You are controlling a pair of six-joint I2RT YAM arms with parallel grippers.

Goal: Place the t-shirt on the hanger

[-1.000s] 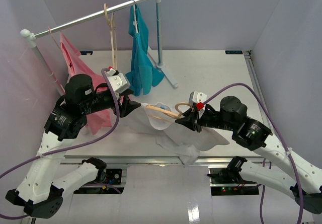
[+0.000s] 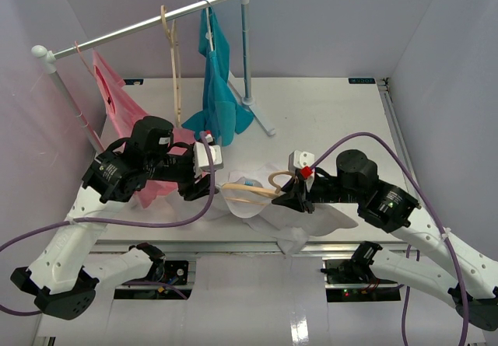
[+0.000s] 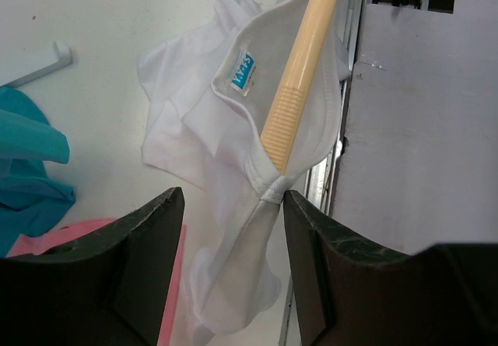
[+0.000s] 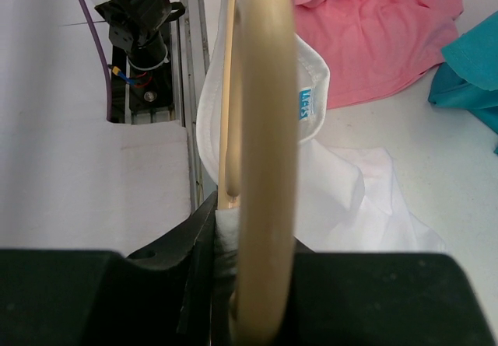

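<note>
The white t shirt (image 2: 303, 218) with a blue label lies partly on the table, its collar raised around a wooden hanger (image 3: 299, 66). My right gripper (image 2: 296, 194) is shut on the hanger near its hook, which looms large in the right wrist view. The hanger's far end is tucked into white fabric at the collar. My left gripper stands open at that end, its fingers either side of the fabric, the right one at or very close to it.
A rail (image 2: 140, 27) at the back left carries a pink garment (image 2: 120, 105), empty wooden hangers (image 2: 175, 66) and a teal garment (image 2: 222, 113). The back right of the table (image 2: 327, 117) is clear.
My left gripper has moved right and toward the front, round to the hanger's end. The right gripper and hanger have shifted slightly toward the front.
</note>
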